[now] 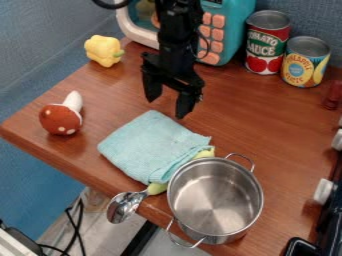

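Observation:
My black gripper (170,97) hangs over the middle of the wooden table (254,115), its two fingers apart with nothing visible between them. Below it a folded light-blue towel (150,142) lies on the table, with a yellow object (156,187) partly under it. A metal pot (214,202) stands at the front, beside a silver ladle or spoon (123,207). A red and white toy (60,118) sits at the left.
A yellow toy bell pepper (104,49), a teal toy oven (227,15), a tomato sauce can (266,45), another can (305,62) and a small red bottle (334,97) line the back. A black appliance (321,230) is at the right edge.

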